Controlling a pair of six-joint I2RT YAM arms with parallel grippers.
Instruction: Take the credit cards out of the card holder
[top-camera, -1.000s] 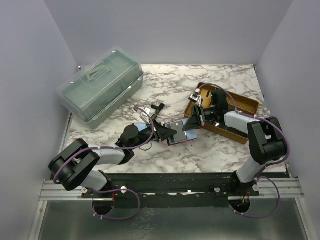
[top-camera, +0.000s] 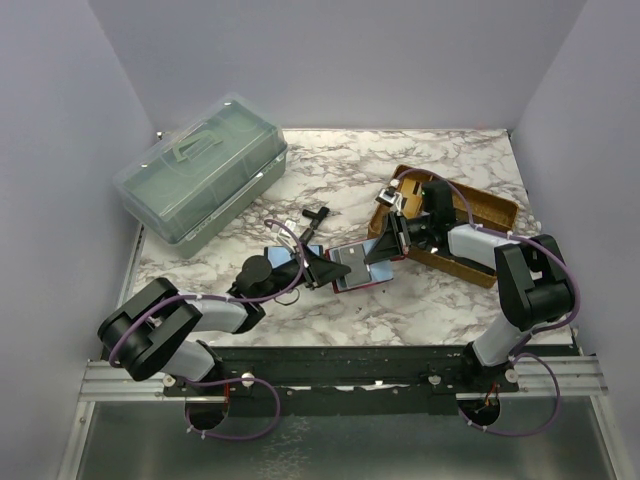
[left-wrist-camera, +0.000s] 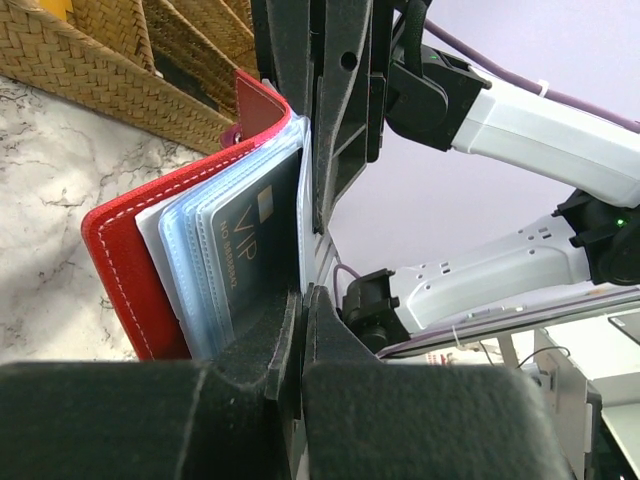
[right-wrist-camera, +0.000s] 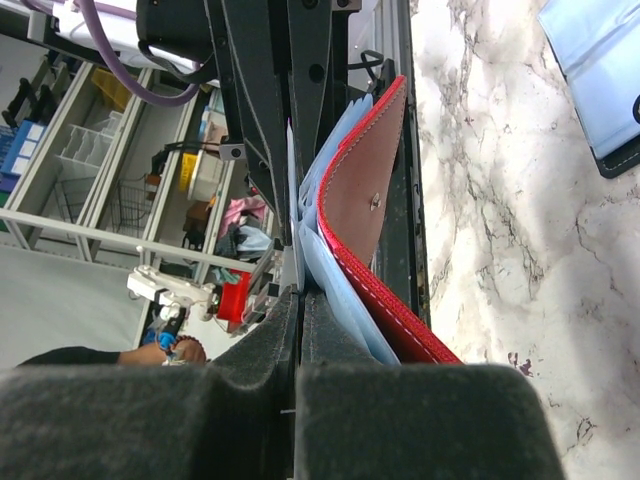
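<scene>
The red card holder is held up between the grippers, its clear sleeves standing out, with a dark VIP card showing in the left wrist view. My left gripper is shut at the holder's sleeves, apparently on the VIP card's edge. My right gripper is shut at a thin sleeve on the far side; whether it pinches anything is hard to tell. In the top view the holder lies open between both gripper tips.
A woven divided basket sits at the back right under the right arm. A closed translucent green case is at the back left. A blue flat item lies on the marble table, whose front is mostly clear.
My left gripper has shifted very slightly in the top view; the right arm and the holder look almost unchanged.
</scene>
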